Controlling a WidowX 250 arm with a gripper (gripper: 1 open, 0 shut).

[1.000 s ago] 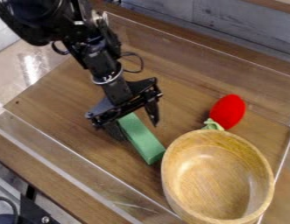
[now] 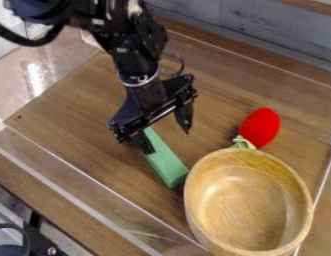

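My black gripper (image 2: 157,126) stands open just above the far end of a green block (image 2: 167,162), which lies on the wooden table (image 2: 68,120) left of a large wooden bowl (image 2: 248,205). The gripper's lower left finger is close to the block; whether it touches it cannot be told. A red object with a green top (image 2: 260,128), like a toy vegetable, lies behind the bowl.
The bowl fills the front right of the table, close beside the green block. The table is clear to the left and at the back. A grey wooden wall runs along the back.
The gripper has risen slightly from lower down around the green block. The block, bowl and red object look unmoved.
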